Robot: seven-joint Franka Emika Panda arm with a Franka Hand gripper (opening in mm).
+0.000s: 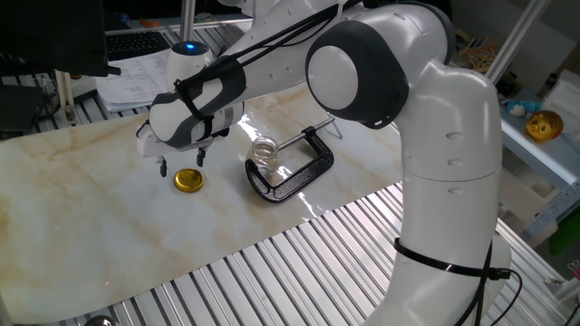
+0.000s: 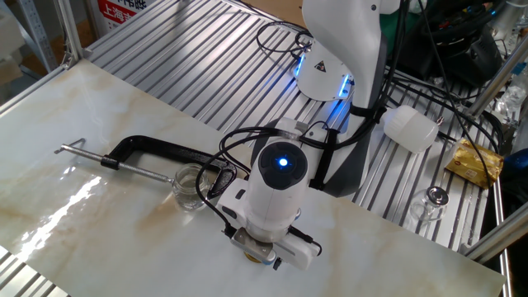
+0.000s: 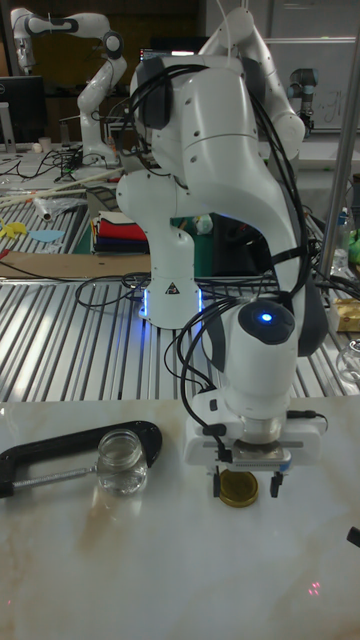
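Note:
A round gold lid (image 1: 188, 180) lies flat on the marble-patterned board. Over it hangs my gripper (image 1: 182, 166), its two fingers spread wide and nothing between them. In the third exterior view the fingers of the gripper (image 3: 247, 486) stand to either side of the lid (image 3: 239, 489), apart from it. Seen from the second exterior view, the gripper's body hides most of the lid. An open glass jar (image 3: 121, 463) stands upright, held at the jaw of a black C-clamp (image 1: 292, 181); its mouth faces up.
The clamp's long screw (image 2: 124, 167) reaches out across the board beside the jar. Bare marble board (image 1: 82, 226) surrounds the lid. A slatted metal table (image 1: 272, 281) borders the board, with a small glass jar (image 2: 429, 204) on it.

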